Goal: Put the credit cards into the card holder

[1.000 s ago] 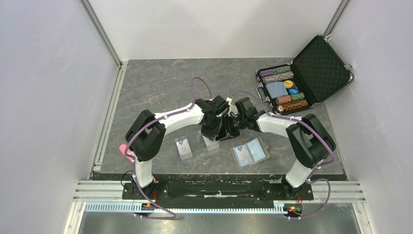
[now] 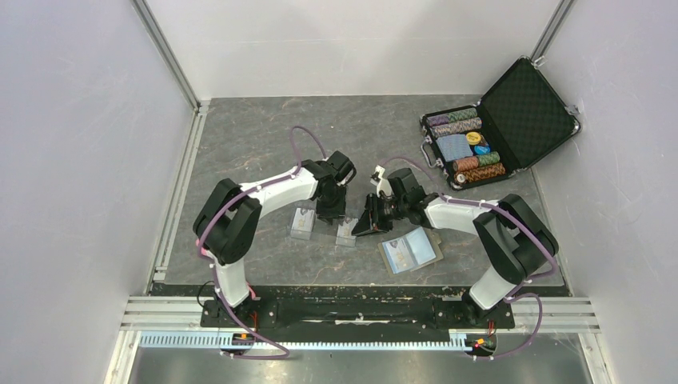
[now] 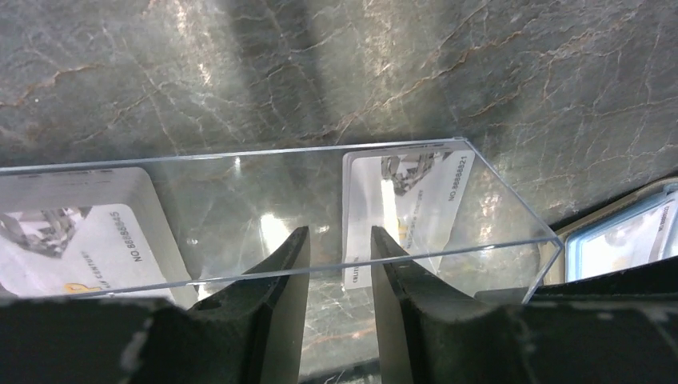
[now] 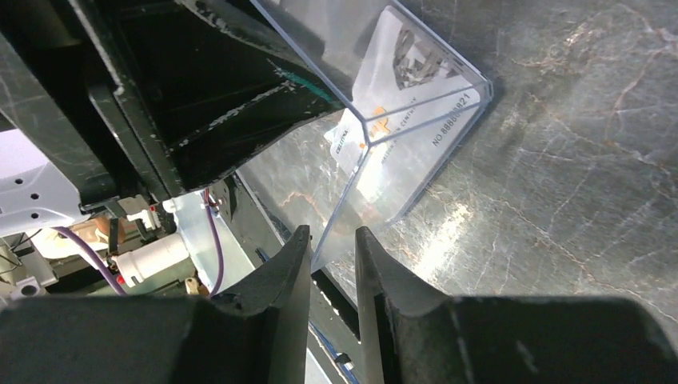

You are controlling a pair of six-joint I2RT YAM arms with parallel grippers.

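Note:
A clear plastic card holder [image 3: 256, 188] lies on the grey table with white credit cards at both ends. One stack of cards [image 3: 84, 232] is at its left end, and a smaller lot of cards [image 3: 404, 208] is at its right end. My left gripper is open at the near side of the holder; the near rim crosses its fingers, with the right-hand cards just beyond. At the holder's right end, my right gripper is shut on the clear plastic edge, which runs down to its fingers. From above, that contact is hidden.
To the right lies an open box [image 2: 410, 250] with cards in it. An open black case [image 2: 472, 152] of poker chips stands at the back right. The two grippers are close together. Free table shows at the back and left.
My left gripper has drawn back leftward from beside the right one. The holder's left end has swung away from the table's front edge, so its cards sit straighter. My right gripper has barely moved.

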